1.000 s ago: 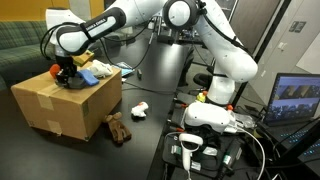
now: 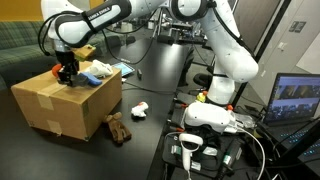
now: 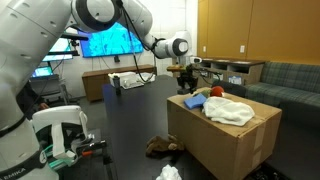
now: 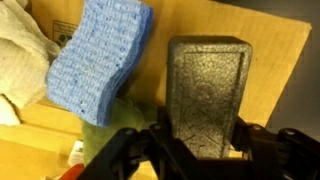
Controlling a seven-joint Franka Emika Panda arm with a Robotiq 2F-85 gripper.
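Observation:
A dark brown-black object with a boxy outline [image 4: 208, 92] fills the space between the fingers of my gripper in the wrist view. My gripper [image 2: 66, 76] is shut on it, at the top of a cardboard box [image 2: 58, 110]. Whether the held object touches the box top cannot be told. Beside it on the box lie a blue sponge [image 4: 100, 58] and a cream cloth [image 4: 22, 52]. Part of a green item [image 4: 103, 135] shows under the blue sponge. In the second exterior view, my gripper [image 3: 187, 86] is over the box's far end.
A red round thing [image 3: 217, 88] and a cream cloth [image 3: 230, 110] rest on the box. On the dark table, a brown item [image 2: 117, 128] and a white crumpled item [image 2: 139, 110] lie in front of it. Bare table surrounds them.
My gripper has shifted slightly up and left at the box top over the last second. The box and the items on the table look unmoved.

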